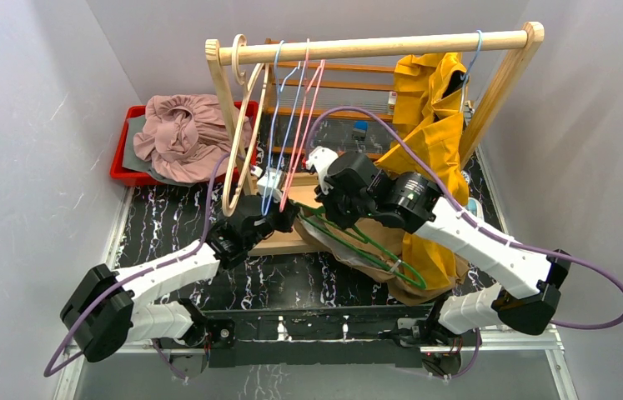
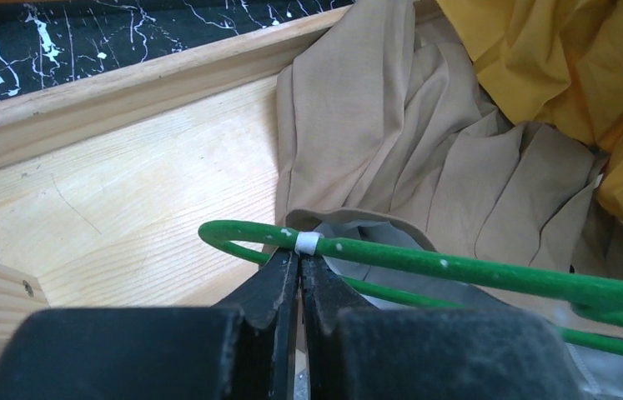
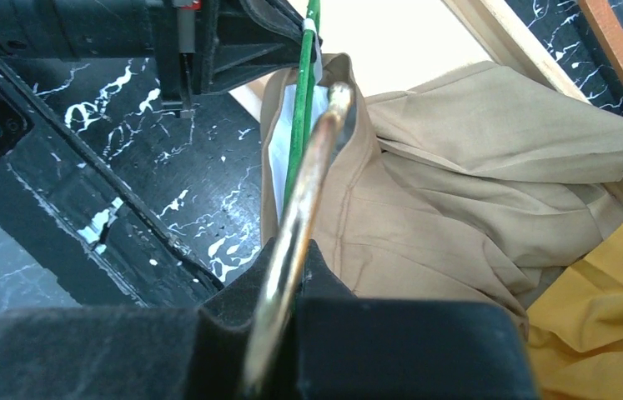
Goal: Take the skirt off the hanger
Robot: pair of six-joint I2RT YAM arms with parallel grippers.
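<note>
A green hanger [image 2: 424,262] lies over the waistband of a tan skirt [image 3: 499,142], whose pale lining shows inside. In the left wrist view my left gripper is shut at a white band near the hanger's end, the green rod crossing its fingertips; whether anything is between them is hard to see. My right gripper is shut on the hanger, whose blurred metal hook rises in front of it in the right wrist view. The skirt lies partly in a wooden tray [image 2: 124,200], beside yellow cloth [image 1: 424,125].
A wooden rack [image 1: 366,46] carries beige, blue and pink hangers [image 1: 233,183] hanging close over my left gripper. A red basket [image 1: 124,158] with pink cloth stands at the back left. Dark marble table [image 1: 233,279] shows at the front.
</note>
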